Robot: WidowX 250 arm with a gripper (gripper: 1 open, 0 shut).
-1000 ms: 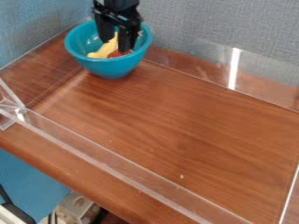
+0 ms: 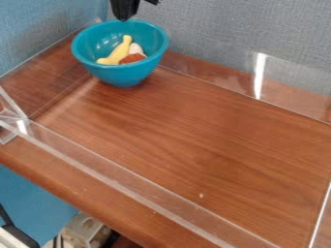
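Note:
A teal bowl (image 2: pixel 120 76) sits at the back left of the wooden surface. Inside it lie a yellow elongated object (image 2: pixel 114 55), a whitish item (image 2: pixel 135 48) and a reddish round item (image 2: pixel 134 58). Above the bowl, at the top edge of the view, only the dark tip of my gripper (image 2: pixel 124 10) shows. It is too cropped to tell whether it is open or shut, and nothing hangs visibly below it.
The wooden surface (image 2: pixel 207 145) is clear across the middle and right. Clear plastic edging runs along the front and back. Grey padded walls stand behind and at the left.
My gripper has risen from down in the bowl to the top edge of the view. The bowl's contents are more exposed and remain inside it.

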